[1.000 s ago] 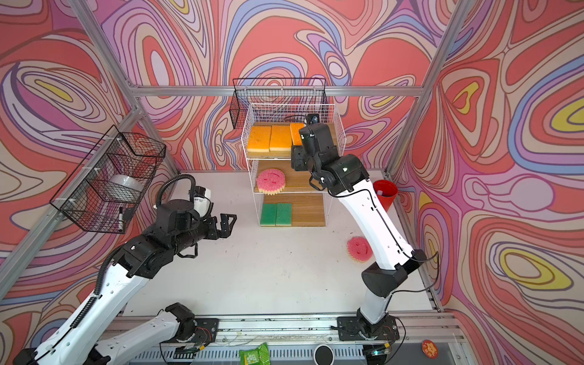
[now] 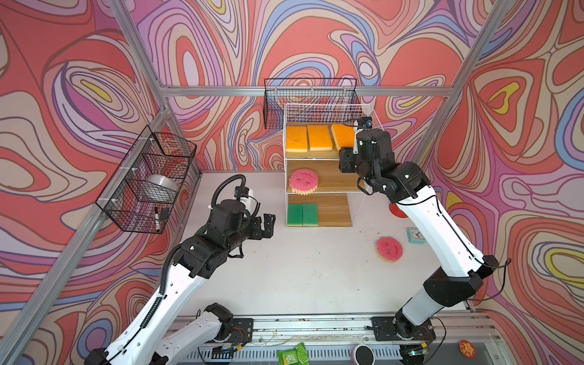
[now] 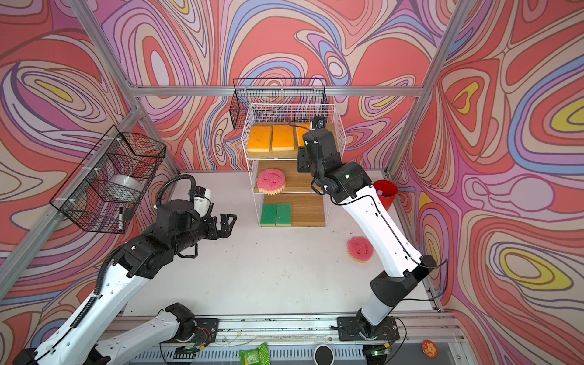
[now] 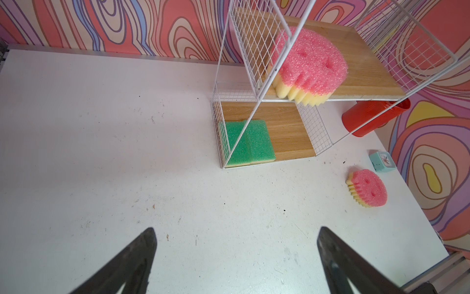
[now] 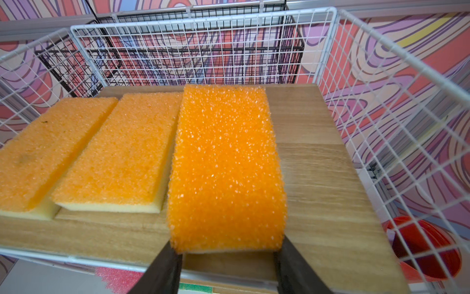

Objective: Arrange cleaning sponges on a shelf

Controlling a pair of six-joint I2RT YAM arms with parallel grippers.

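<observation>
My right gripper is shut on an orange sponge (image 5: 226,161) at the top shelf (image 5: 323,186), right of two orange sponges (image 5: 117,152) (image 5: 49,152) lying there. A pink sponge (image 3: 270,180) sits on the middle shelf. Two green sponges (image 4: 259,139) lie side by side on the bottom shelf. Another pink sponge (image 4: 367,188) lies on the table at the right. My left gripper stands open over the left part of the table, its fingers empty.
White wire sides enclose the shelves. A red cup (image 3: 385,194) and a small teal clock (image 4: 381,161) are on the right of the table (image 4: 122,171). Black wire baskets (image 3: 109,182) hang at left and back. The front and left of the table are clear.
My right arm has shifted slightly to the right and down with the orange sponge. The left arm has stayed still.
</observation>
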